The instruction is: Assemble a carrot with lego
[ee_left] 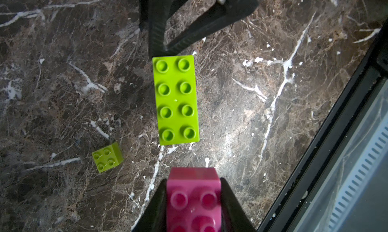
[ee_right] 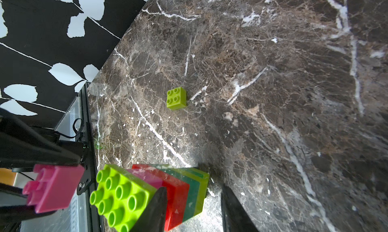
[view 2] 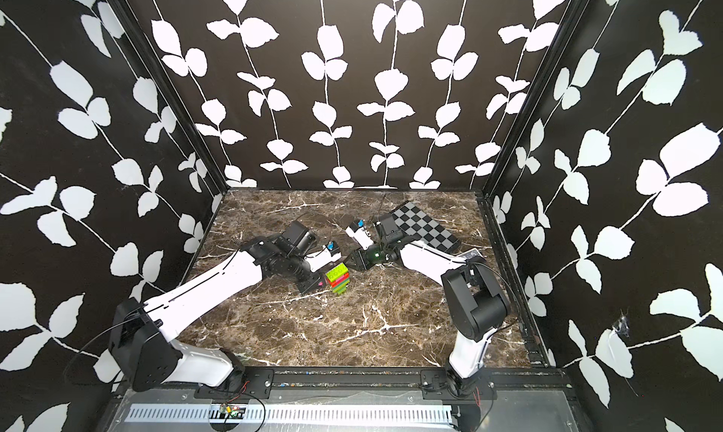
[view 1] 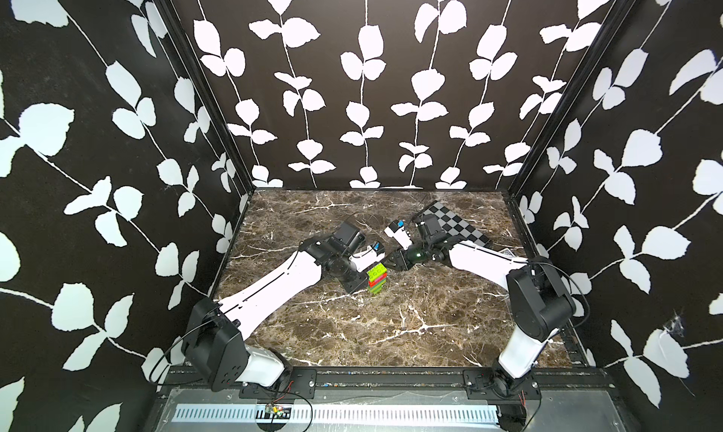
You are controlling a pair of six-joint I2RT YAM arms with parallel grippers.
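Observation:
My left gripper is shut on a pink brick (ee_left: 193, 176), seen studs out in the left wrist view. My right gripper is close to a layered stack (ee_right: 176, 198) of lime, pink, red and teal bricks, standing on the table between the two arms (view 1: 377, 277). In the left wrist view the stack shows its lime top (ee_left: 176, 100), eight studs facing up, just beyond the pink brick. A small lime four-stud brick (ee_left: 105, 158) lies apart on the marble table (view 2: 361, 326).
A black-and-white checkered board (view 1: 455, 225) lies at the back right, behind my right arm. Patterned walls surround the table, with a metal rail along the front edge. The front middle of the table is clear.

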